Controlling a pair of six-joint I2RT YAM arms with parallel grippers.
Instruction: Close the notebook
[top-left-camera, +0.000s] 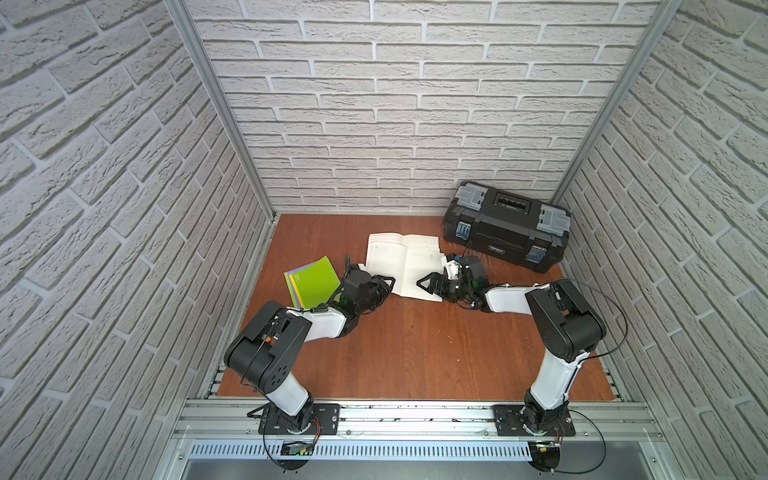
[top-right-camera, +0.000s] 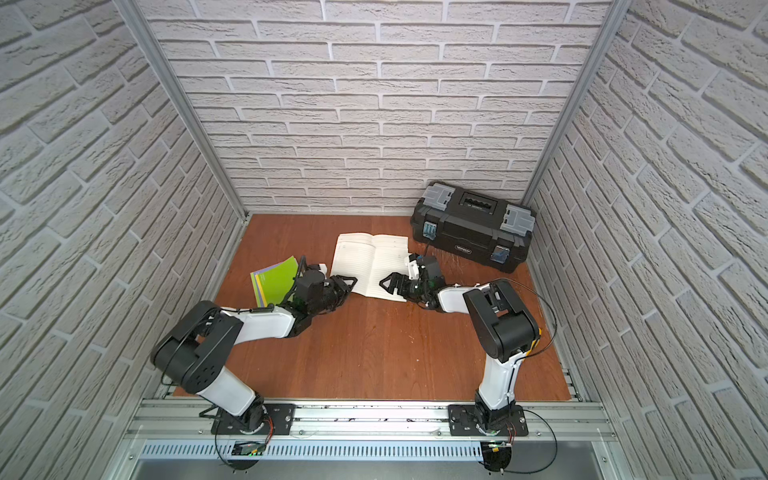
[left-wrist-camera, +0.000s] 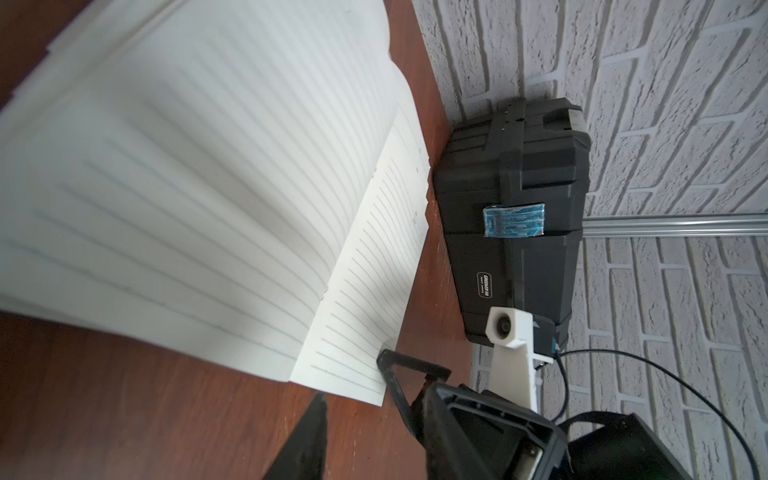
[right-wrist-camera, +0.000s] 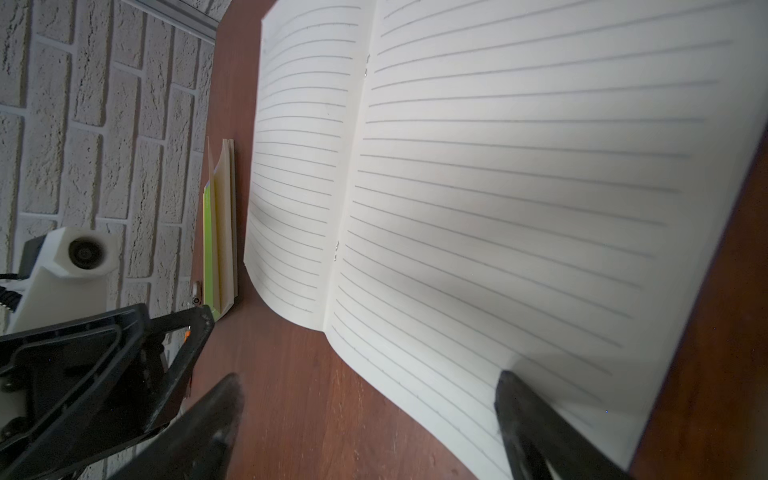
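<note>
The notebook (top-left-camera: 406, 260) lies open at the middle of the table, ruled pages up; in the left wrist view a raised leaf (left-wrist-camera: 200, 176) curves near the camera. My left gripper is at the notebook's near left edge, its blurred fingers apart, nothing seen between them. My right gripper is at the lower right of the notebook, open wide, one fingertip over the right page, with bare wood and page showing between its fingers.
A stack of coloured notebooks (top-left-camera: 312, 280) lies at the left. A black toolbox (top-left-camera: 506, 224) stands at the back right. The table's front middle and back left (top-left-camera: 316, 232) are clear.
</note>
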